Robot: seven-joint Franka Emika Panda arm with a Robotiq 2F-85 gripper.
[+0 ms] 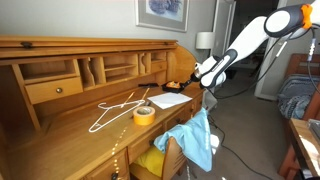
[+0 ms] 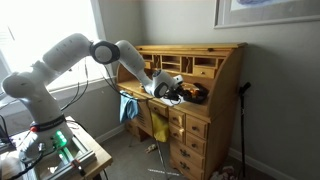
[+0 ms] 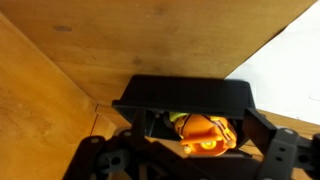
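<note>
A black open box point(image 3: 185, 92) with an orange item point(image 3: 205, 135) and some yellow in it lies on the wooden desktop, below centre in the wrist view. In exterior view 1 the same box point(image 1: 174, 87) is at the far end of the roll-top desk, beside a white sheet of paper point(image 1: 169, 101). My gripper is open over the box, its dark fingers on either side of the orange item. From exterior view 2 the gripper point(image 2: 178, 97) appears close by the box point(image 2: 195, 94); whether it touches anything cannot be told.
On the desktop lie a white hanger point(image 1: 115, 114) and a roll of orange tape point(image 1: 144, 115). A blue cloth point(image 1: 195, 140) hangs in front of the desk, near a yellow cloth point(image 1: 151, 160). The desk's side panel point(image 3: 35, 100) rises close to the box.
</note>
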